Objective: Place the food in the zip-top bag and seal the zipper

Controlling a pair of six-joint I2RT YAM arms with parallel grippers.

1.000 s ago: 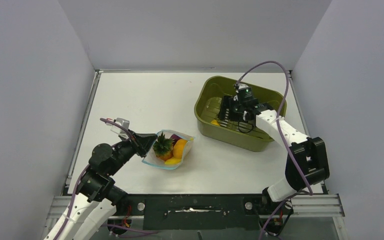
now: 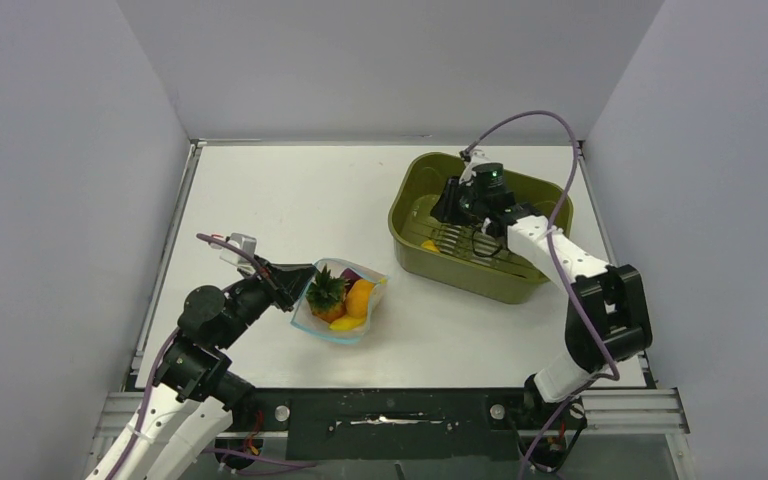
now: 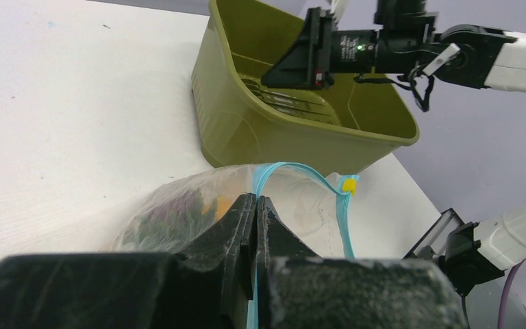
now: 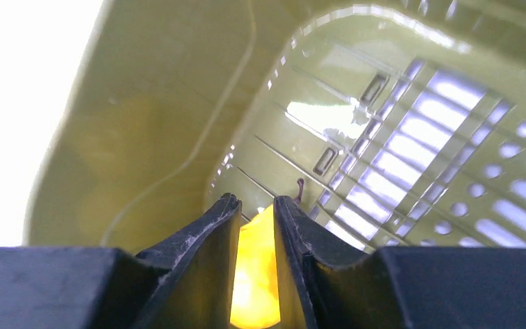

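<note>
The clear zip top bag (image 2: 303, 322) stands with its mouth spread, holding a pineapple (image 2: 326, 292), an orange item (image 2: 358, 298), a yellow item (image 2: 348, 323) and something purple (image 2: 350, 275). Its blue zip edge (image 3: 281, 165) runs into my left gripper, which is shut on it. Inside the green bin (image 2: 460, 279), my right gripper has a narrow gap between its fingertips. Yellow food (image 4: 255, 277) shows in that gap; whether they grip it I cannot tell. From above, a yellow piece (image 2: 429, 245) shows on the bin floor, below the gripper.
A yellow slider (image 3: 349, 185) sits at the far end of the zip. The bin's wall (image 3: 233, 123) rises high around my right gripper. Bare white table (image 2: 280, 200) lies left of the bin and behind the bag.
My right gripper moved back and away from the bin's front. The bag's mouth shifted slightly, while the left arm stayed nearly still.
</note>
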